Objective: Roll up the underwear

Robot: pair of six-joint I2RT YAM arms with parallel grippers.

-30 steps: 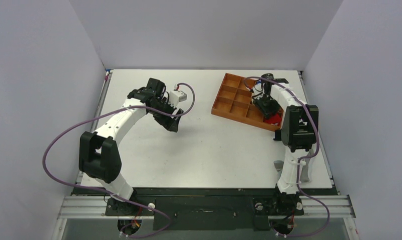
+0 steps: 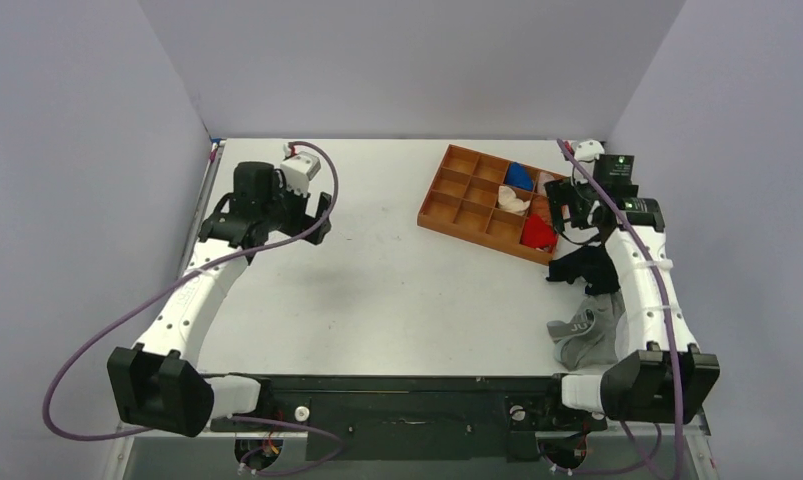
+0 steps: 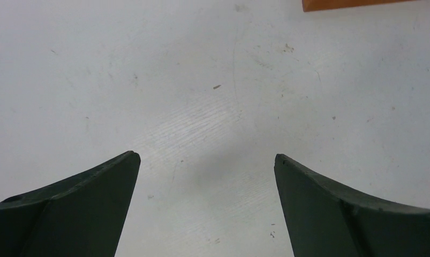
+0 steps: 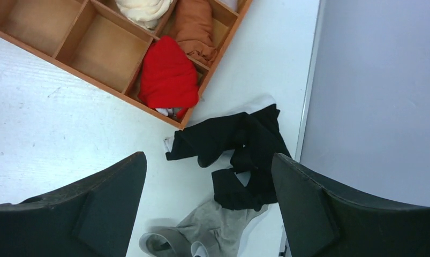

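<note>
Several rolled garments lie in the right-hand compartments of a wooden divided box (image 2: 457,233): a red one (image 2: 538,233), a cream one (image 2: 513,200), a blue one (image 2: 519,177) and a brown one (image 4: 194,27). On the table beside the box's near right corner lies a crumpled black garment (image 4: 239,139). Nearer the front edge there is a grey garment (image 2: 587,335), partly under the right arm. My right gripper is open above the table by the black cloth, nothing held. Over bare table at the left, my left gripper stands open and empty.
The left and middle compartments of the box are empty. A grey side wall (image 4: 373,107) rises close to the right table edge. The middle and left of the white table (image 2: 397,310) are clear.
My right arm has moved right, away from over the box, uncovering the rolled garments. The left arm has drawn back to the left. The box has shifted very slightly left.
</note>
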